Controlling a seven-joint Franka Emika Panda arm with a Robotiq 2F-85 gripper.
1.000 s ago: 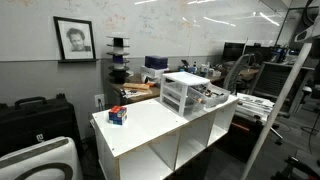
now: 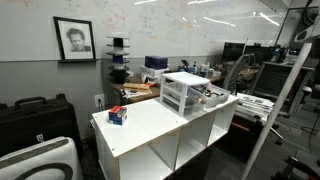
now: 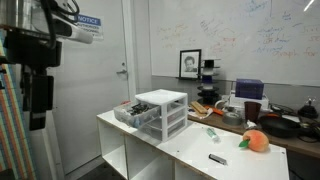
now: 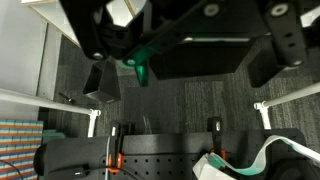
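My gripper [image 3: 38,122] hangs at the left of the second exterior view, large and dark, close to that camera and off to the side of the white shelf unit. In the wrist view two dark finger parts stand apart with bare floor between them, so the gripper looks open and empty. On the white top [image 2: 150,123] is a small red-and-blue block-like item [image 2: 117,115]. In the second exterior view, an orange round object with a green leaf [image 3: 254,141] sits near the right end, and a small dark item [image 3: 217,159] lies nearby.
A white drawer unit [image 3: 165,116] and a clear bin [image 3: 128,113] occupy the shelf's other end. Behind, a wooden surface holds a pan [image 3: 279,125] and a dark cup [image 3: 252,110]. Cables and a black-edged base [image 4: 170,150] show low in the wrist view.
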